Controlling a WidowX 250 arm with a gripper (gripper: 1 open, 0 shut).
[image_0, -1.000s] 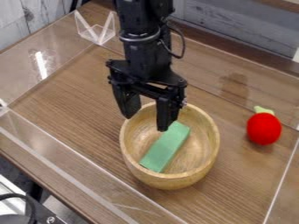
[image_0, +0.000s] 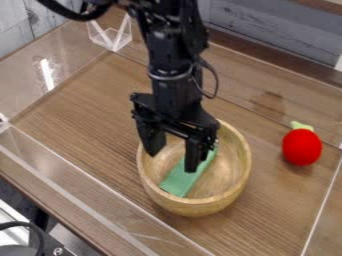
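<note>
A black robot arm reaches down from the top centre over a wooden bowl (image_0: 158, 200). Its gripper (image_0: 168, 142) is open, with one finger at the bowl's left rim and the other above the right part of a green block (image_0: 181, 178) lying inside the bowl. Nothing shows between the fingers, and the block's upper end is partly behind the right finger.
A red tomato-like object (image_0: 302, 147) with a pale green top sits at the right. A clear plastic item (image_0: 112, 30) stands at the top left. The wooden table (image_0: 74, 120) is clear to the left, and a black cable lies at the bottom-left corner.
The gripper has moved slightly down toward the bowl and the green block. The bowl, block and red object have not visibly moved.
</note>
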